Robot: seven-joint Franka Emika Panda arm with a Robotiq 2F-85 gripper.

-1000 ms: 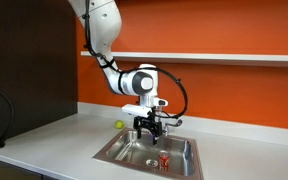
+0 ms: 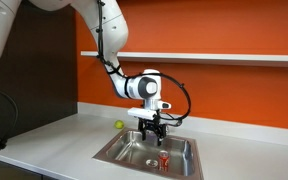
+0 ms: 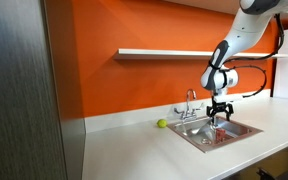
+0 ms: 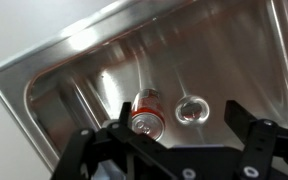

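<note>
A red can (image 2: 164,160) stands in the metal sink (image 2: 124,157), towards its right side in exterior view 1. From above, the wrist view shows the can (image 4: 147,114) upright beside the round drain (image 4: 192,110). My gripper (image 2: 151,134) hangs over the sink, open and empty, its fingers pointing down. Between the wide-spread fingers of the gripper, the can appears below, nearer the left finger (image 4: 109,140) in the wrist view. In exterior view 2 the gripper (image 3: 221,112) is above the basin.
A yellow-green round fruit (image 2: 119,124) lies on the counter behind the sink's left end. The faucet (image 3: 191,98) rises at the sink's back edge. A white shelf (image 2: 224,60) runs along the orange wall. White counter on both sides is clear.
Over the last second my gripper has shifted slightly to the right in exterior view 1, staying above the sink. The can has not moved.
</note>
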